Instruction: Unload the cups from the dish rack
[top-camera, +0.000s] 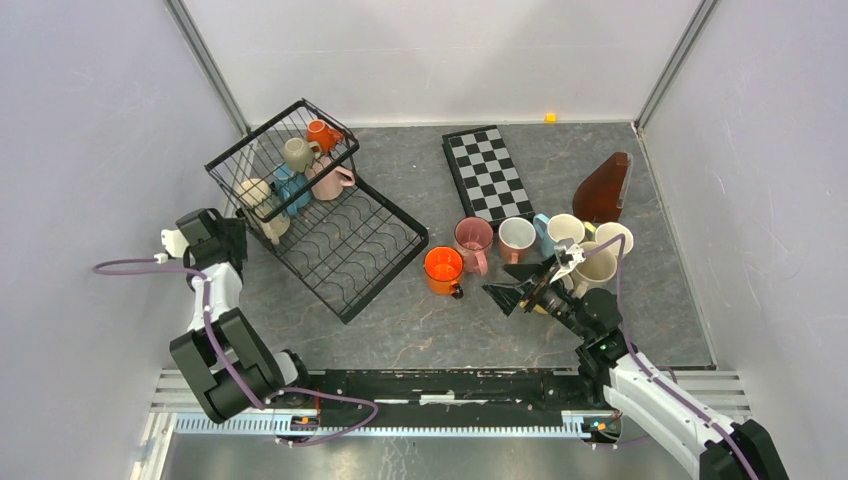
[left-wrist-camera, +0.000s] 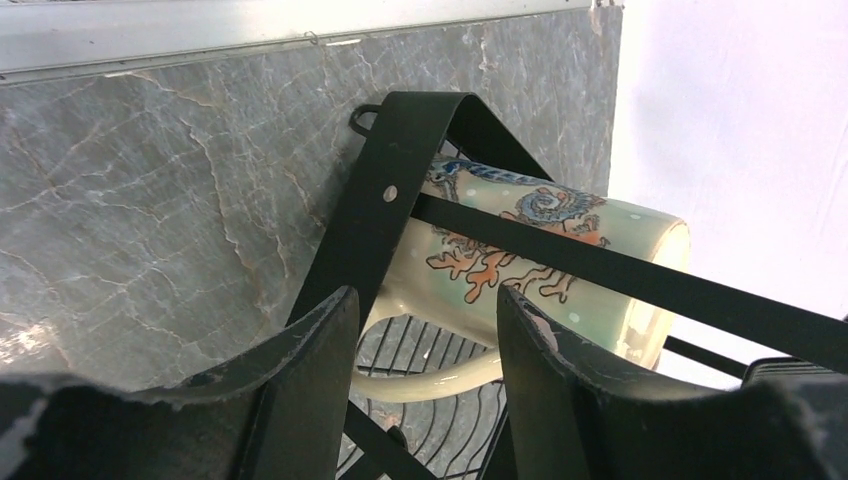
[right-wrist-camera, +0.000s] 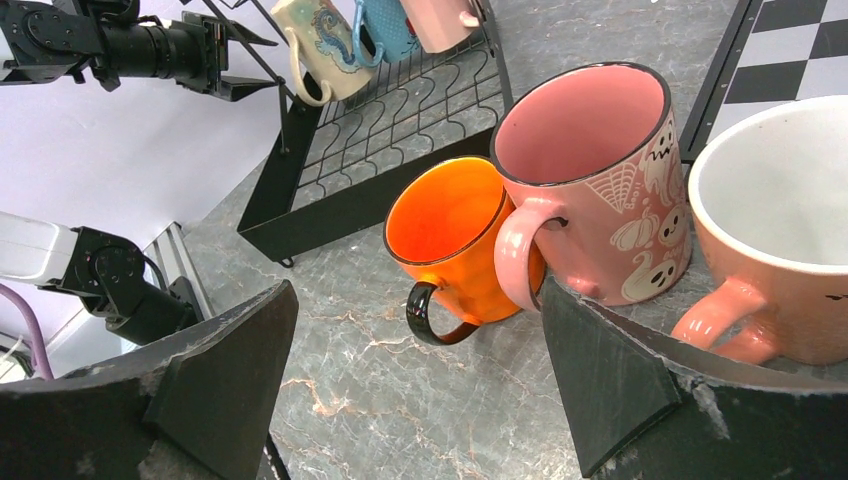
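Observation:
The black two-level dish rack (top-camera: 382, 290) stands left of centre. On its upper level lie a red-orange cup and (top-camera: 321, 134) an olive one (top-camera: 298, 154); on the lower lie a pink one (top-camera: 330, 182) and a blue one (top-camera: 289, 188). My left gripper is at the rack's left end, its fingers spread and facing the cream cup (left-wrist-camera: 590, 222) with sea-life drawings. That cup's handle passes between and behind the fingers; nothing is gripped. Over the counter my right gripper hangs open and empty, near an orange cup (right-wrist-camera: 448, 235).
Cups crowd the right of the counter: an orange cup (top-camera: 443, 270), a mauve one (top-camera: 473, 236), a white-lined one (top-camera: 516, 238) and others under my right arm. Behind them lie a checkered board (top-camera: 490, 172) and a brown object (top-camera: 602, 188). The front of the rack's lower level is empty.

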